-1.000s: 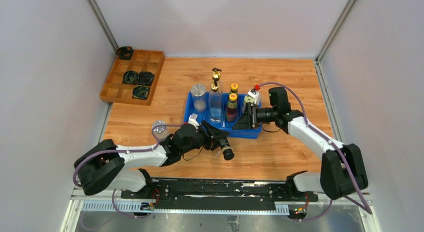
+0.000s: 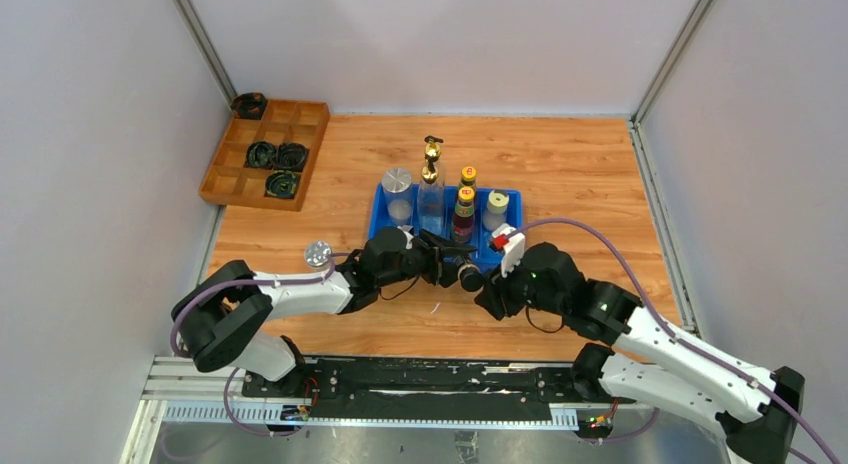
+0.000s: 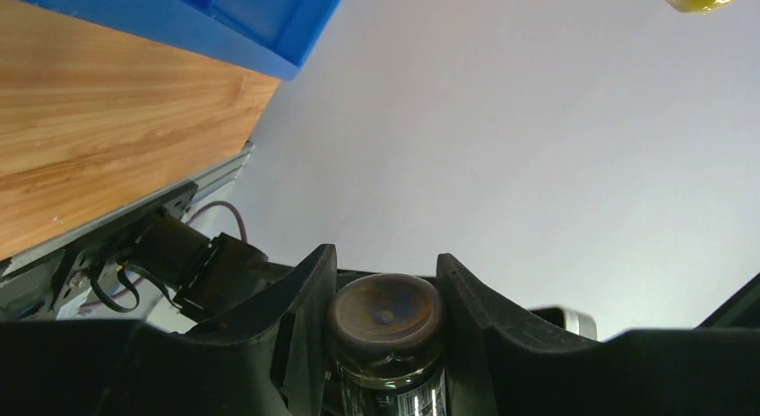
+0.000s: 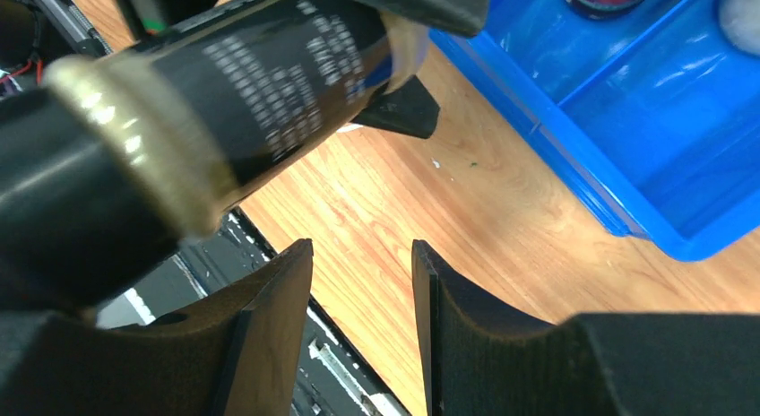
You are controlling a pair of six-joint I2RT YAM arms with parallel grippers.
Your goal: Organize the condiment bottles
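A dark bottle (image 2: 469,277) is held in front of the blue tray by my left gripper (image 2: 450,254), which is shut on it; in the left wrist view its rounded end (image 3: 385,322) sits between the fingers. In the right wrist view the bottle (image 4: 233,111) crosses the upper left, close above my right gripper, whose fingers are part open with table and part of the black rail showing between them. The blue tray (image 2: 375,219) holds a shaker (image 2: 398,199), tall gold-topped bottles (image 2: 431,199), yellow-capped sauce bottles (image 2: 463,214) and a pale-lidded jar (image 2: 496,212).
A silver-lidded jar (image 2: 317,254) stands left of the tray, by the left arm. A wooden compartment box (image 2: 240,189) with dark coils is at the back left. The table (image 2: 550,154) is clear at the back right; walls bound it.
The right gripper has come away from the tray toward the front, beside the held bottle. The left gripper has moved slightly right and up in the top view, carrying the bottle.
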